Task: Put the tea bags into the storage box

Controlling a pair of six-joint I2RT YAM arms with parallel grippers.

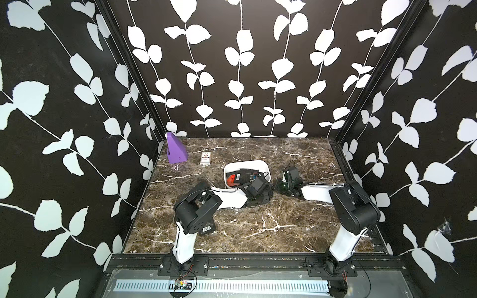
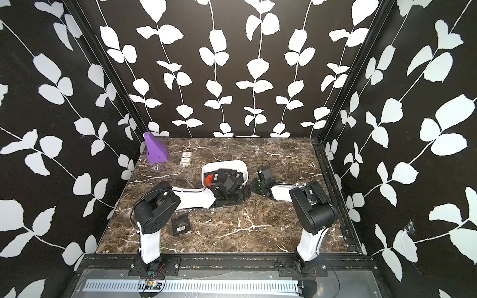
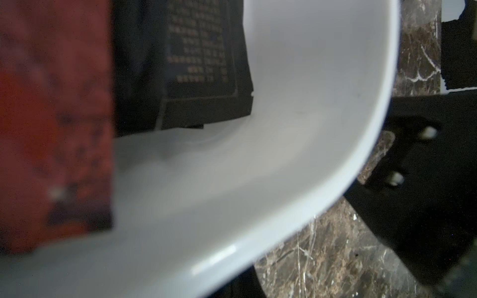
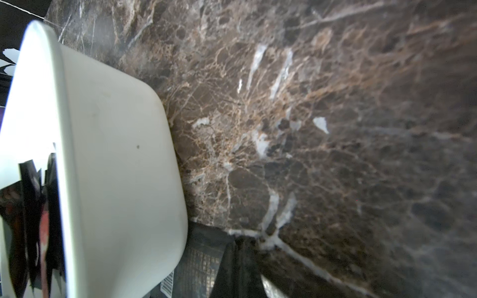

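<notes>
The white storage box (image 1: 247, 163) holds several tea bags, among them a red one (image 3: 54, 124) and a black one (image 3: 198, 64). My left gripper (image 1: 270, 194) is low at the box's front right corner; its fingers are mostly hidden behind the rim in the left wrist view. Facing it from the right, close by, is my right gripper, shut. Between the box wall and its fingers a dark packet (image 4: 198, 255) shows in the right wrist view; whether either gripper grips it, I cannot tell. Another black tea bag (image 2: 180, 224) lies on the front left of the table.
A purple stand (image 1: 176, 149) and a small white-and-red packet (image 1: 205, 158) sit at the back left. Bare marble (image 1: 283, 233) spreads in front of the arms and behind the right gripper.
</notes>
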